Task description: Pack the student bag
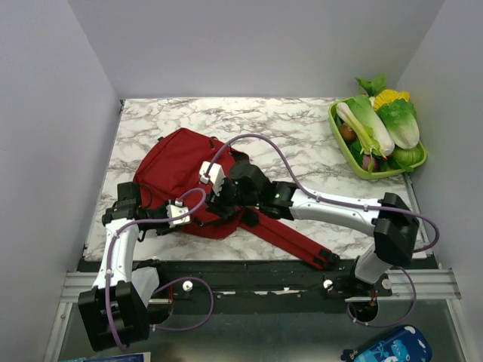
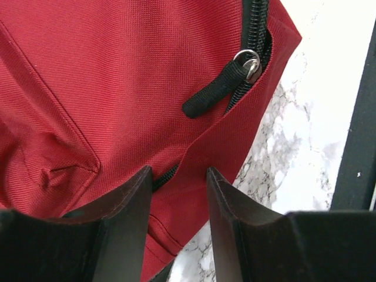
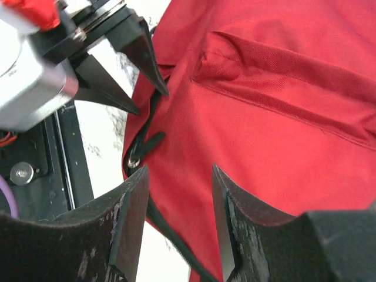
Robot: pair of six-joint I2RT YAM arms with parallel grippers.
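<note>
The red bag point(image 1: 173, 158) lies flat on the marble tabletop, its near side beneath both arms. In the left wrist view, the bag's zippered edge point(image 2: 194, 158) runs between the parted fingers of my left gripper; a black zipper pull point(image 2: 217, 88) lies just beyond. The right wrist view also shows the left gripper at that edge, its tips apart around the black zipper. My right gripper is open over the bag's red fabric, with nothing gripped between its fingers. The bag's inside is hidden.
A red strap point(image 1: 287, 241) stretches right from the bag. A green basket point(image 1: 343, 147) of vegetables stands at the back right. Below the table edge are a blue case point(image 1: 392, 347) and part of a book point(image 1: 117, 358). The table's back middle is clear.
</note>
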